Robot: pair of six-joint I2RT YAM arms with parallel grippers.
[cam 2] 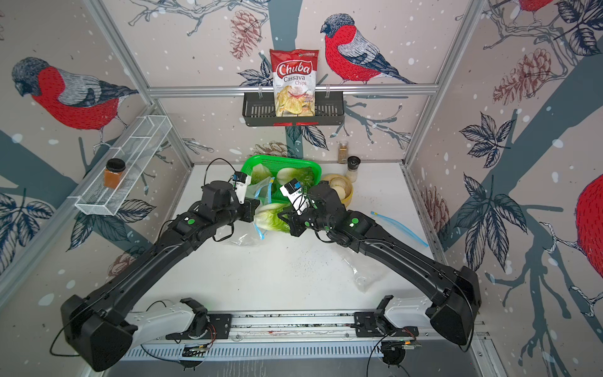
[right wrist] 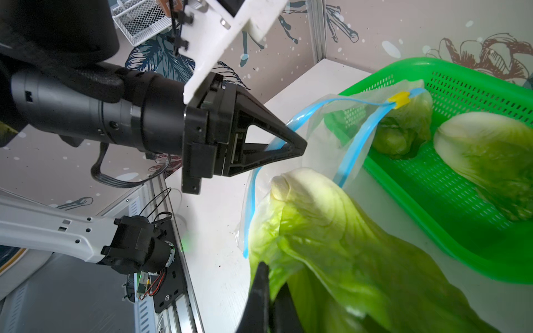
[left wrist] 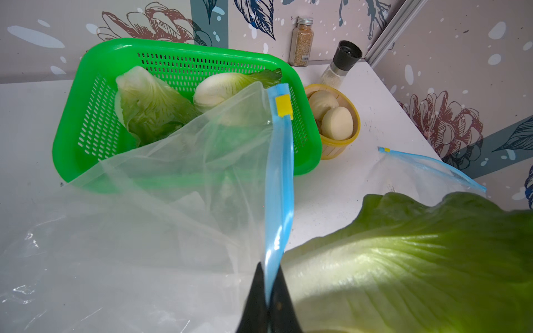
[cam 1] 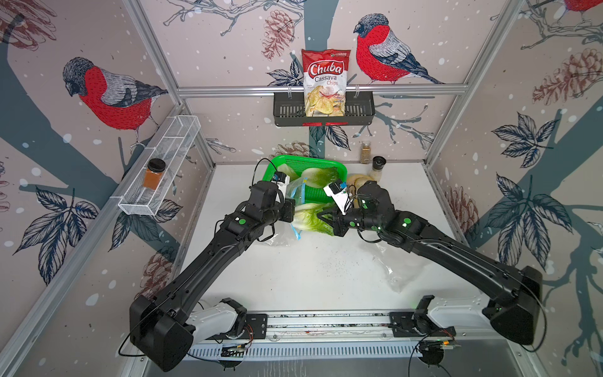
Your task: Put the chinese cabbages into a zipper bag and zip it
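Observation:
My left gripper is shut on the blue zip edge of a clear zipper bag [left wrist: 166,238]. The bag's mouth gapes in the right wrist view, with a yellow slider [right wrist: 399,100] at its far corner. My right gripper is shut on the leafy end of a Chinese cabbage [right wrist: 333,238]. That cabbage's pale base is at the bag's mouth, between the blue edges; how far inside it reaches is hard to tell. Two more cabbages, one upright-looking [left wrist: 150,105] and one lying [left wrist: 227,88], are in the green basket [left wrist: 66,138].
Behind the bag the basket sits at the back of the table. A bowl [left wrist: 333,149] of pale round items stands beside it, near two spice jars [left wrist: 301,41]. Another clear bag with a blue zip [left wrist: 433,166] lies at the right. The front table is clear except for the other clear bag, which reaches onto its right part.

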